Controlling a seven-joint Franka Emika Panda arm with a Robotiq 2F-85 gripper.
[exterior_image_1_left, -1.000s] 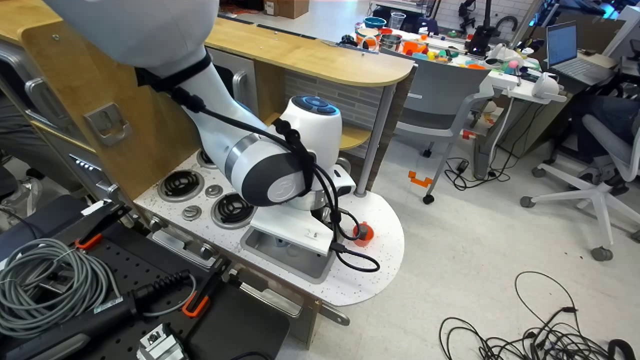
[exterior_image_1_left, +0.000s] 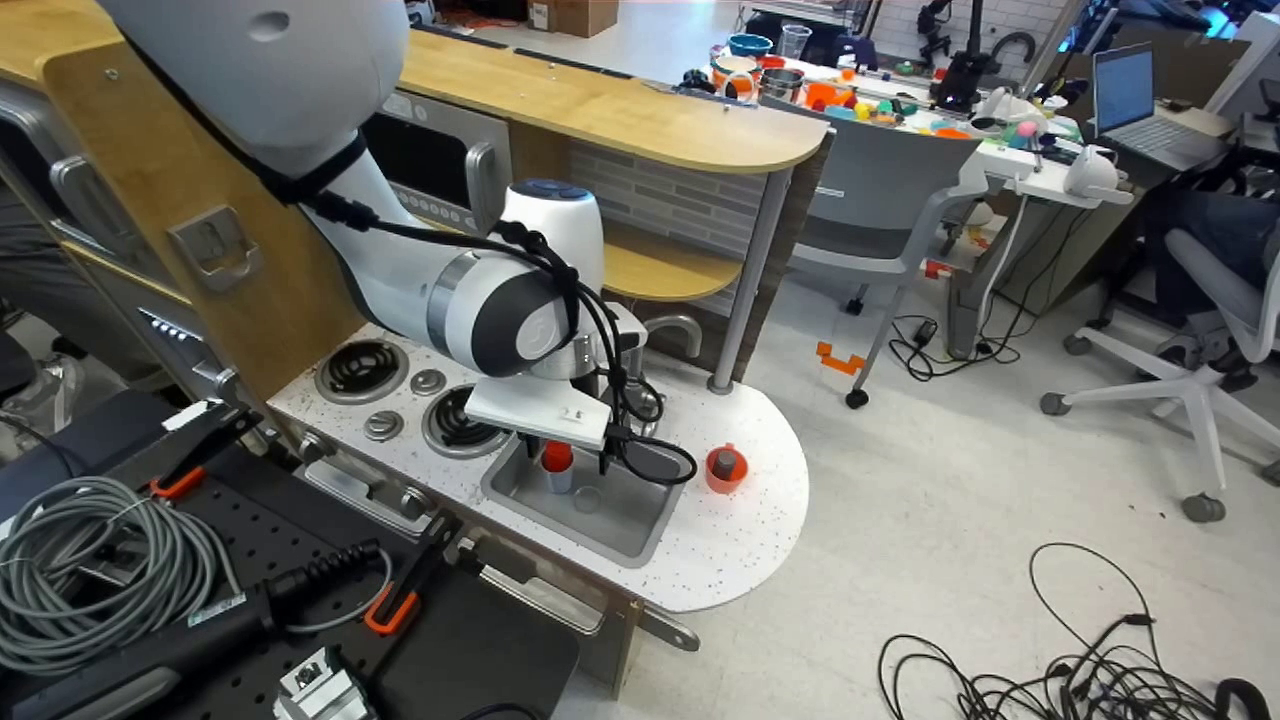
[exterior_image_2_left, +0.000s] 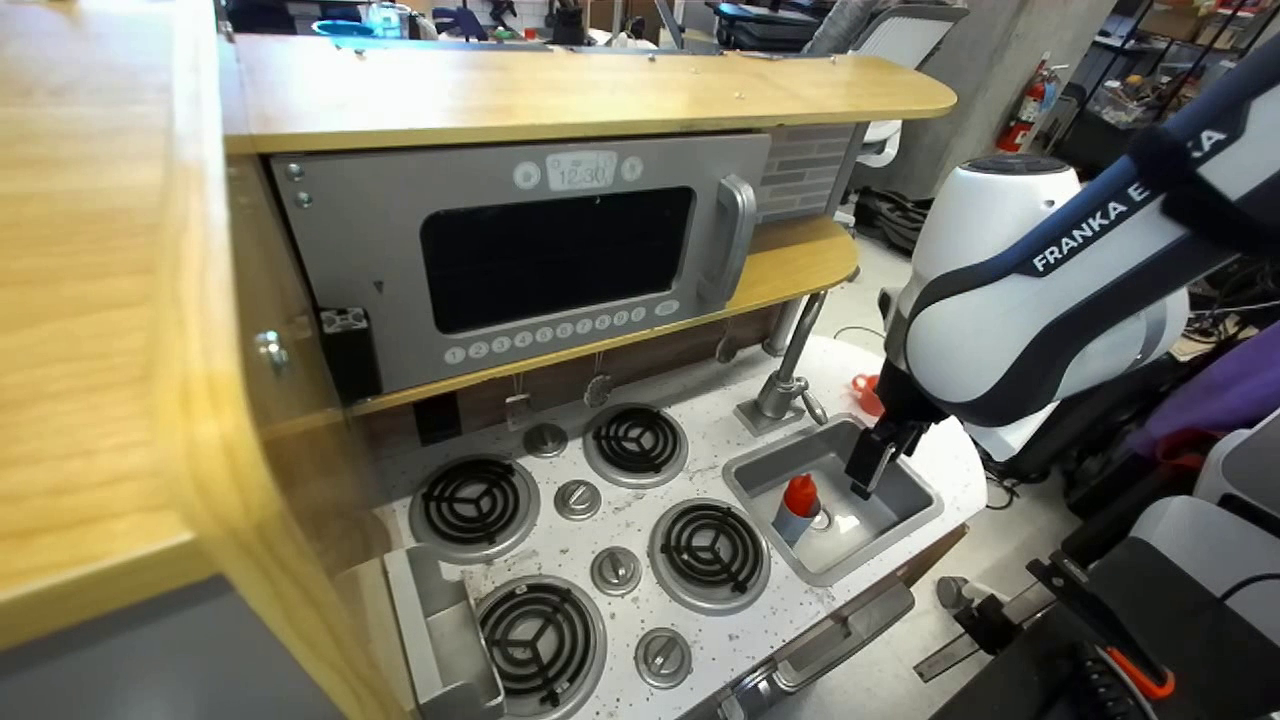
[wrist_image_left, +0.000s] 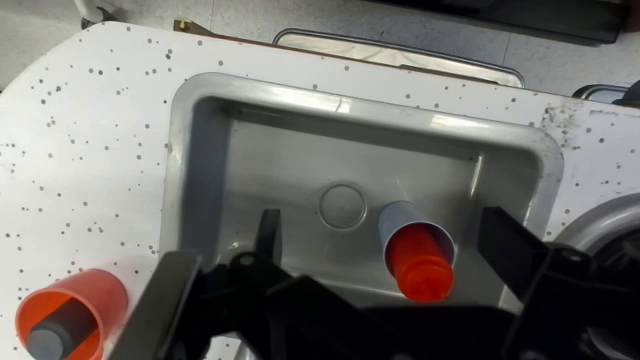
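Inside the grey sink (wrist_image_left: 336, 102), a light blue-grey cup (wrist_image_left: 399, 217) leans with a red bottle-like piece (wrist_image_left: 426, 273) sticking out of its mouth. The same red piece (exterior_image_2_left: 800, 493) shows in exterior view 2, near the sink's left wall. My gripper is open above the sink; its two dark fingers (wrist_image_left: 505, 249) stand wide apart in the wrist view. The cup lies below the gap, closer to the right finger, and appears untouched. In exterior view 2 the gripper (exterior_image_2_left: 876, 462) hangs over the sink's right part.
An orange-red cup (wrist_image_left: 111, 297) with a dark grey piece (wrist_image_left: 66, 327) in it lies on the counter beside the sink. Stove burners (exterior_image_2_left: 709, 546) flank the other side. The faucet (exterior_image_2_left: 786, 402) rises behind the sink, and a wooden shelf (exterior_image_1_left: 672, 258) overhangs the back.
In exterior view 1 the arm and gripper have moved left, towards the stove. The red piece in the sink and the orange-red cup now show more clearly.
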